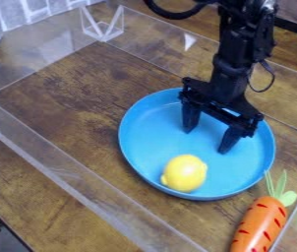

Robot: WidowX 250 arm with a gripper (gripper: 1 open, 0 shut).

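Observation:
A black robot arm reaches down from the top, its gripper (211, 124) low over the back half of a round blue plate (145, 138), fingers spread apart. I see nothing clearly between the fingers. A yellow lemon-like toy (186, 172) lies in the front left part of the plate.
An orange toy carrot (259, 225) with green leaves lies right of and below the plate. Clear plastic walls run along the left and upper edges of the wooden surface (62, 87), which is bare left of the plate.

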